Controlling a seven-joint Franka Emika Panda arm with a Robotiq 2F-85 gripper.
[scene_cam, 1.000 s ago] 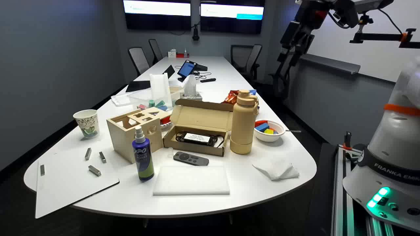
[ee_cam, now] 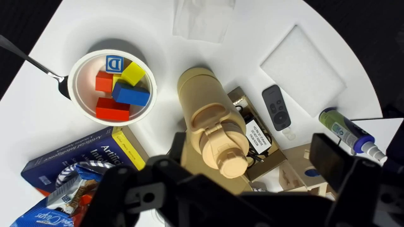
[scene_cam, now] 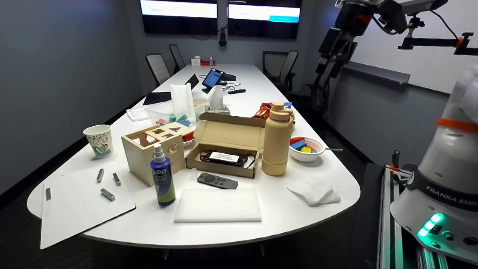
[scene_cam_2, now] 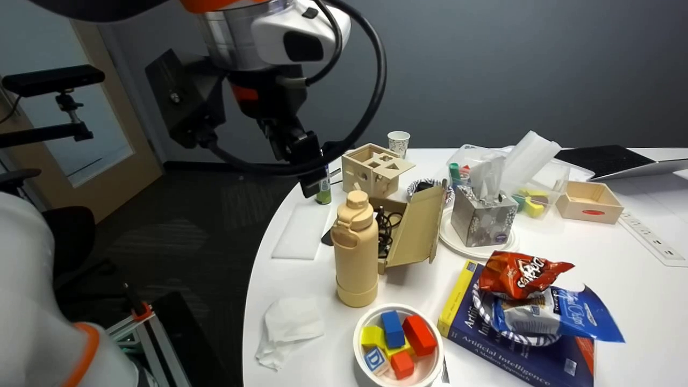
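High over the table, my gripper stands open with nothing between its fingers. In the wrist view its two dark fingers are spread wide apart. Far below them, a tan bottle stands upright, as exterior view 2 also shows. A white bowl nearby holds a blue block, red blocks, yellow blocks and a letter cube. Beside the bottle lies an open cardboard box with a black cable and adapter inside. The gripper touches none of these.
A wooden shape-sorter box, spray bottle, remote and white pad sit near the front. A crumpled tissue lies by the edge. Snack bags rest on a thick book. The tall bottle is between the cardboard box and the bowl.
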